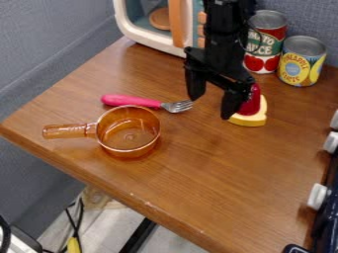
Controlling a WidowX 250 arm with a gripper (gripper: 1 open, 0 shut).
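Note:
My black gripper [211, 97] hangs over the table [172, 188] at the upper middle, its fingers apart, in front of a red object [252, 103] on a yellow base [247, 120], which it partly hides. To its left lie a pink-handled fork [138, 102] and an amber transparent pot [128, 148] with its handle pointing left.
A sauce can [266, 30] and a yellow can [299, 64] stand at the back right, beside a white toy appliance [130, 20]. A dark stove with white knobs [317, 196] lines the right edge. The front of the table is clear.

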